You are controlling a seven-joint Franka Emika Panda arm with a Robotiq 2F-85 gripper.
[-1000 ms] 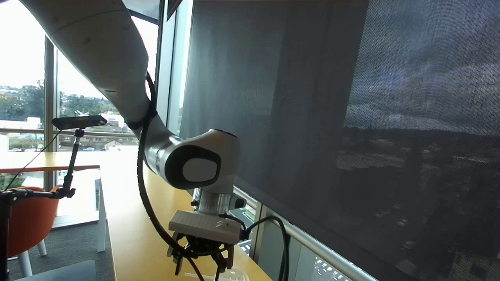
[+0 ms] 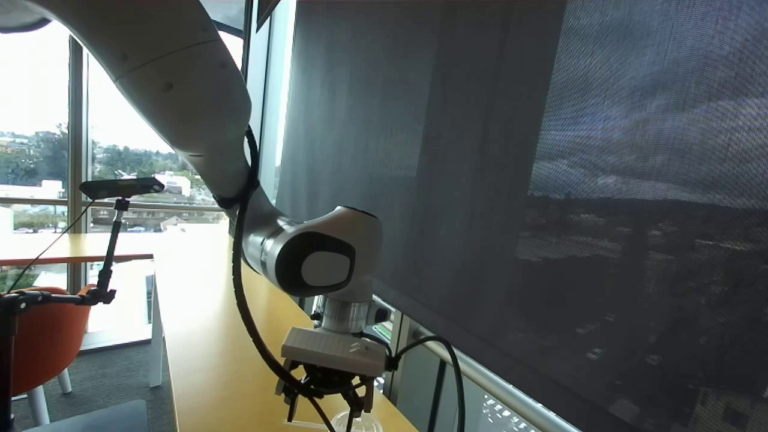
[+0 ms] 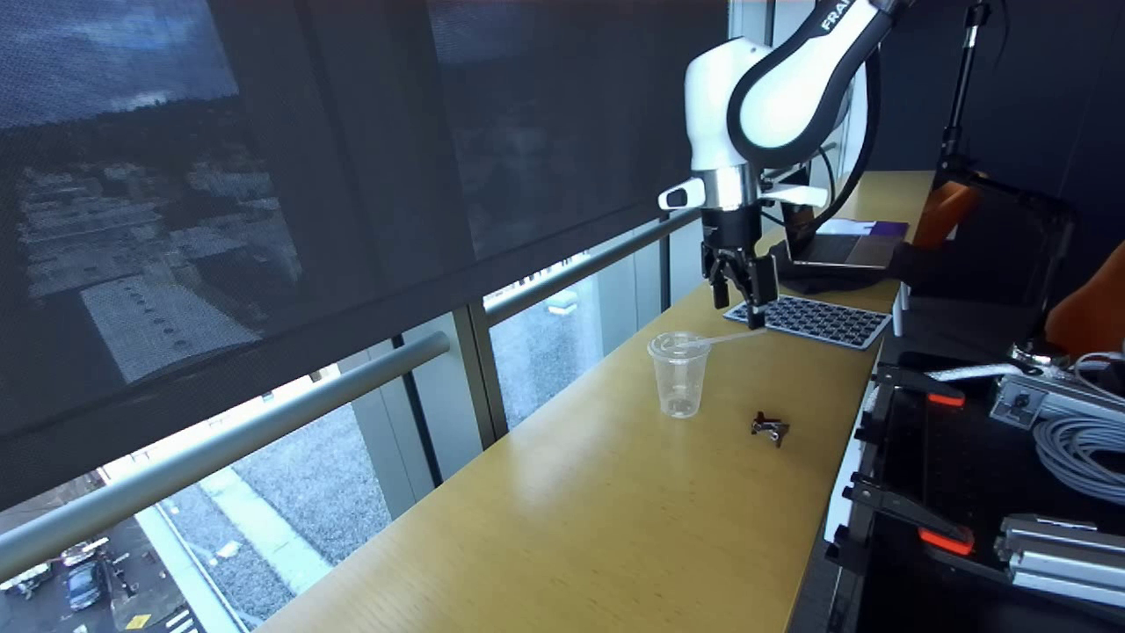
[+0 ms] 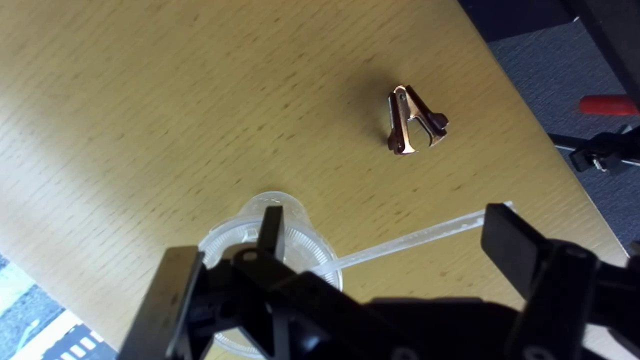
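Observation:
My gripper is open, its two fingers spread wide with nothing held between them. A clear plastic cup (image 3: 678, 378) stands upright on the table, and a pale translucent strip (image 4: 414, 240) reaches from its rim out to the side. In the wrist view the left finger covers part of the cup (image 4: 285, 207), and the strip crosses the gap between the fingers. Seen from exterior view 2, the gripper (image 3: 738, 306) hangs above and behind the cup, apart from it. A dark staple remover (image 4: 414, 122) lies alone on the wood.
The wooden table (image 3: 591, 506) is bare at its near end. Behind the gripper lie a dark patterned mat (image 3: 823, 320) and a laptop (image 3: 844, 248). A metal rail (image 3: 401, 364) and window run along one side; clamps (image 3: 918, 517) line the other edge.
In exterior view 1 the arm and gripper have shifted right and slightly down, toward the window and the cup. The gripper was open before and remains so.

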